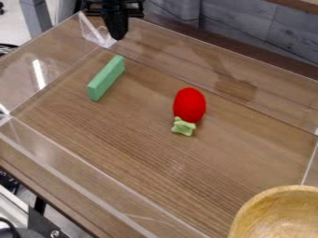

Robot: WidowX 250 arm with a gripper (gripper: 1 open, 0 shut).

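Observation:
My gripper (114, 28) is at the top left of the camera view, dark and partly cut off by the top edge; whether it is open or shut is hard to see. A clear crumpled plastic piece (97, 30) lies just below it. A green bar (107, 78) lies lower on the left of the wooden table. A red oval object (191, 104) sits right of centre, with a small pale green piece (184, 126) at its lower edge.
A beige round bowl (278, 216) sits at the bottom right corner. A raised wooden edge (273, 37) runs along the back right. The lower left and lower middle of the table (149, 177) are clear.

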